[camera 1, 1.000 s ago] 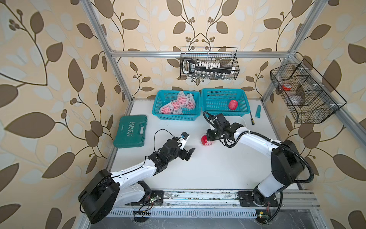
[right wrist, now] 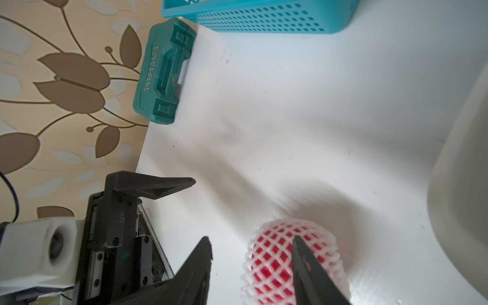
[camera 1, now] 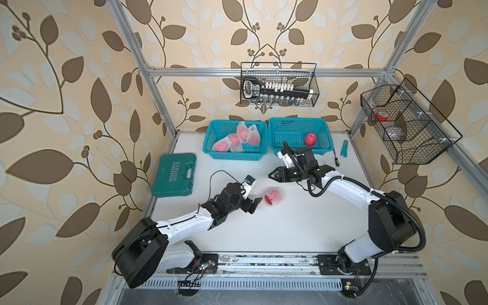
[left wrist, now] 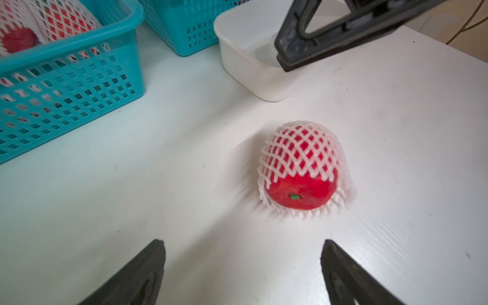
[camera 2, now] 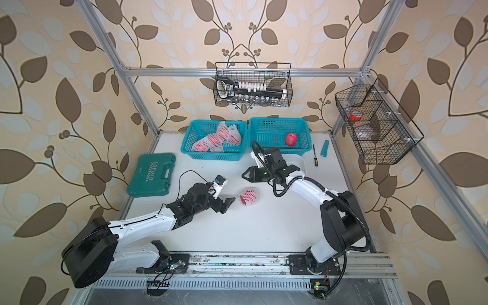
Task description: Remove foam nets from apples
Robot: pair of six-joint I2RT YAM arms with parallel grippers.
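A red apple (left wrist: 300, 190) lies on the white table, its stem end bare and a white foam net (left wrist: 305, 147) still around the rest of it. My left gripper is open just to the left of the apple, with nothing between its fingers. Behind and above the apple, my right gripper (camera 1: 274, 175) stands clear of it. Its fingers (right wrist: 198, 269) are apart in the right wrist view, the netted apple (right wrist: 274, 259) lying below and beyond them. The bare stem end is hidden in that view.
The left teal basket (camera 1: 235, 156) holds several netted apples; the right one (camera 1: 300, 122) holds one bare apple (camera 1: 310, 139). A white bin (left wrist: 244, 66) stands behind the right gripper. A green case (camera 1: 173, 175) lies at left. The front of the table is free.
The right gripper was at the apple and has drawn back from it. The apple shifted left and forward, turned, and now rests apart from that gripper. The left arm has moved slightly right.
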